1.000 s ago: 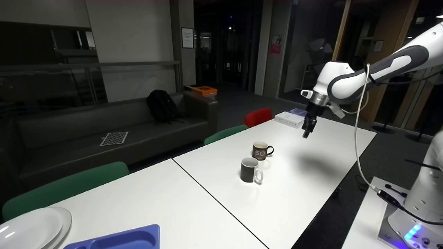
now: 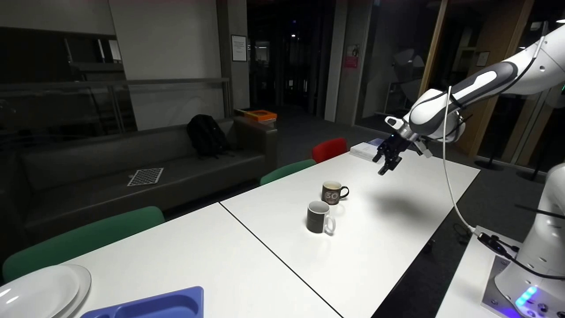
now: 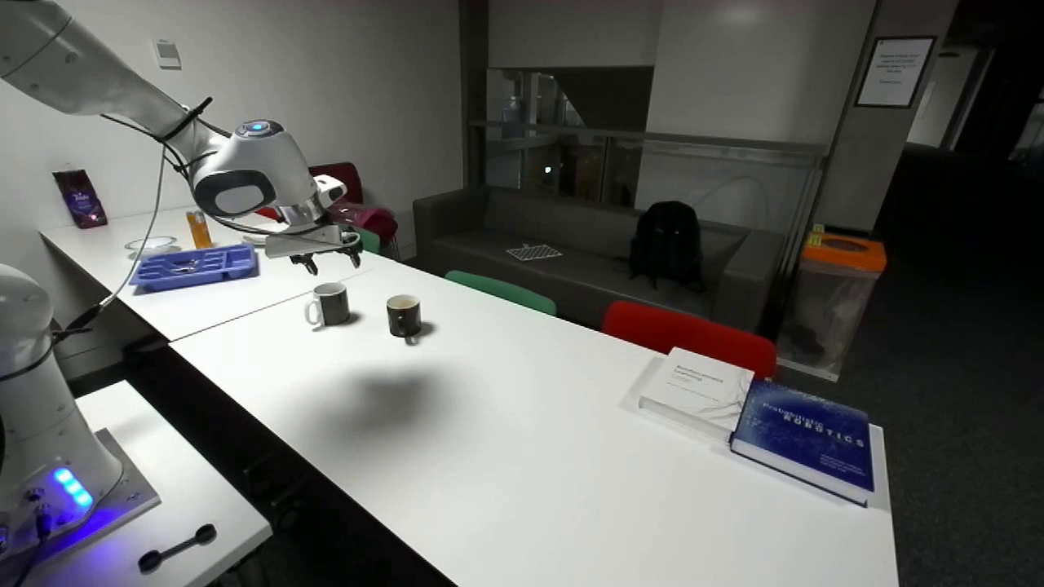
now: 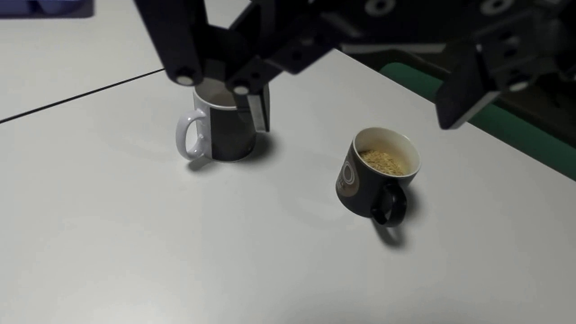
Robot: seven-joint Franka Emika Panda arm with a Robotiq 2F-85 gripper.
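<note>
Two mugs stand upright on the white table. One is dark with a white handle, the grey-and-white mug (image 2: 318, 217); in the wrist view this mug (image 4: 231, 132) is partly hidden behind a finger. The other, a black mug (image 2: 332, 193) marked "30", holds pale grainy stuff, and the wrist view shows that black mug (image 4: 372, 178) with its dark handle toward the camera. My gripper (image 2: 385, 163) hangs in the air above the table, apart from both mugs. Its fingers (image 4: 464, 100) are spread wide with nothing held between them.
Two books, a white book (image 3: 696, 390) and a blue book (image 3: 804, 435), lie at one end of the table. Toward the other end are a blue tray (image 3: 201, 266) and white plates (image 2: 42, 291). Chairs line the far edge. Much of the tabletop (image 3: 548, 460) is bare.
The gripper has turned and tilted, moving slightly left in exterior view 1, and its two fingers now show apart there. Both mugs stay where they were.
</note>
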